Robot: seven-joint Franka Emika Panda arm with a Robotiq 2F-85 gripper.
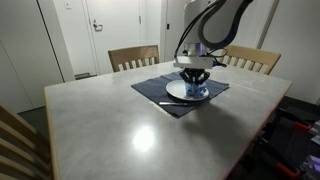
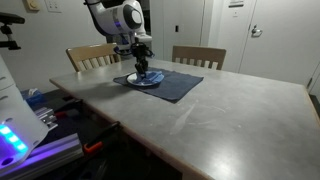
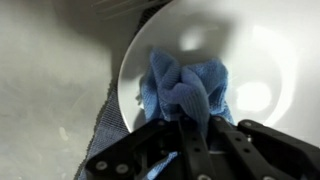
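A blue cloth (image 3: 190, 92) lies bunched on a white plate (image 3: 255, 50) in the wrist view. My gripper is shut on a fold of that cloth, which rises between the fingers. From exterior view 1, the gripper (image 1: 194, 80) points down over the right part of the plate (image 1: 177, 89), with blue cloth (image 1: 196, 91) beneath it. In exterior view 2 the plate (image 2: 138, 81) is seen with the cloth (image 2: 154, 76) on it under the gripper (image 2: 142, 72). The cloth's far underside is hidden.
Under the plate spreads a dark placemat (image 1: 150, 88). A fork-like utensil (image 3: 118, 6) lies beside the plate. Chairs (image 2: 200, 56) stand around the table (image 1: 105, 115), whose wide left part in exterior view 1 is bare.
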